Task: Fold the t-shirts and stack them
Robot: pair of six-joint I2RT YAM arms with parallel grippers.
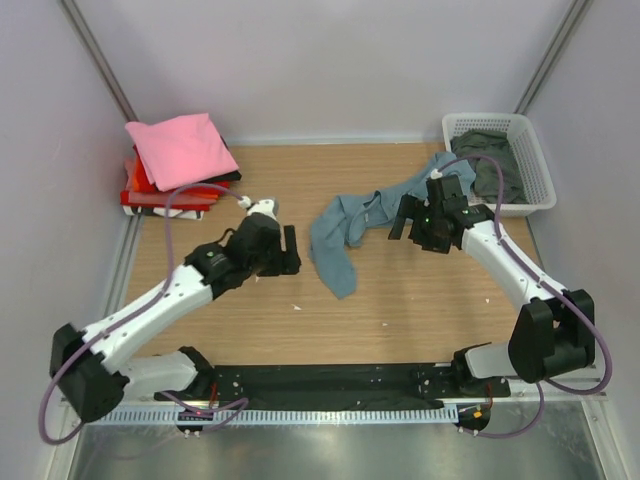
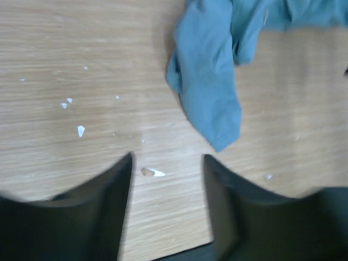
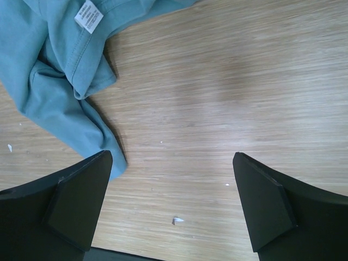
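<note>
A blue-teal t-shirt point(image 1: 375, 208) lies rumpled and stretched out across the table, from the basket's edge to the table's middle. In the right wrist view a white tag shows on the shirt point(image 3: 70, 60). My left gripper point(image 1: 290, 252) hangs over the wood left of the shirt's lower end, open and empty; the left wrist view has the shirt point(image 2: 209, 81) beyond its blurred fingers point(image 2: 111, 204). To the right of the shirt, my right gripper point(image 1: 405, 218) stands open, bare table between its fingers.
At the back left sits a stack of folded shirts, pink point(image 1: 182, 150) on top and red point(image 1: 145, 188) beneath. A white basket point(image 1: 540, 180) at the back right holds a dark green cloth point(image 1: 490, 160). The table's front is clear.
</note>
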